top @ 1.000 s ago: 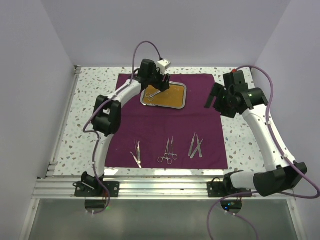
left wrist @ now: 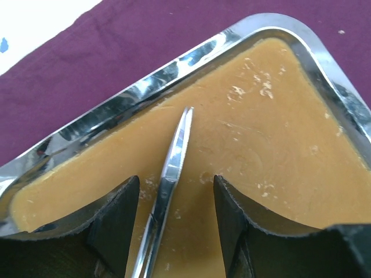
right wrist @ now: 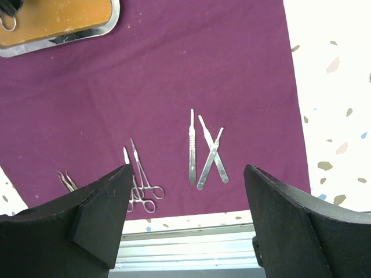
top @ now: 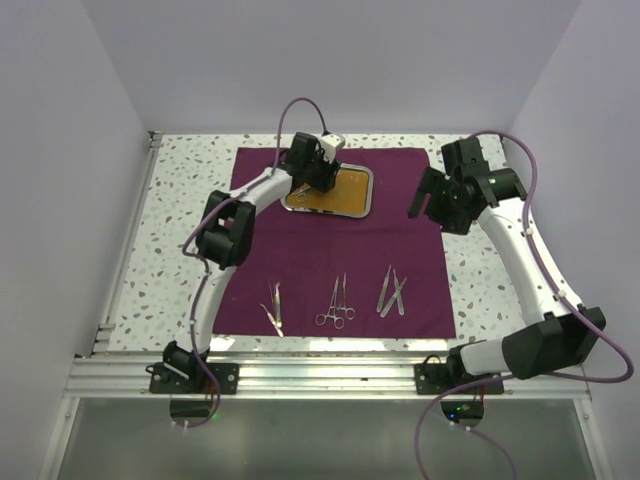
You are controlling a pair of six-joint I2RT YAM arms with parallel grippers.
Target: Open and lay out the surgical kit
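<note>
In the left wrist view, a pair of scissors lies on the tan pad inside the metal tray, its closed blades pointing away. My left gripper is down at the tray, fingers part open on either side of the blades, with gaps to both. The scissors' handles are out of that view. On the purple cloth, two ringed clamps and three scalpel handles are laid out. Tweezers lie at the front left. My right gripper hovers over the right side, open and empty.
The tray stands at the back of the cloth. Bare speckled table lies at the right, and the cloth's middle is clear. A metal rail runs along the front edge.
Since a second ago my left gripper has come down and slightly forward onto the scissors in the tray. The right arm has shifted slightly left; the laid-out instruments have not moved.
</note>
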